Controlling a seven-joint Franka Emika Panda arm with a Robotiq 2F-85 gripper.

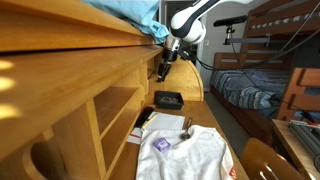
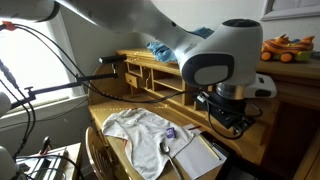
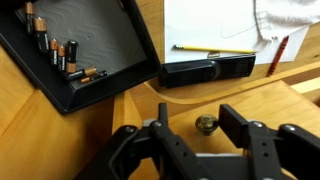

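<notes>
In the wrist view, my gripper has a clear gap between its fingers. A round brass knob shows in that gap, nearer the right-hand finger. Whether a finger touches it cannot be told. Wooden shelf surface lies around it. In exterior view 1 the gripper (image 1: 164, 72) is by the cabinet, above and behind the black tray (image 1: 168, 100). Several batteries (image 3: 70, 60) lie loose along one side of that tray in the wrist view.
A black box-shaped object (image 3: 207, 71), a pencil (image 3: 212, 50) and white paper (image 3: 215, 22) lie beside the tray. On the desk are a white cloth (image 1: 188, 155), a purple item (image 1: 161, 144) and a spoon (image 2: 165, 148). An orange toy (image 2: 288, 48) stands on the cabinet top.
</notes>
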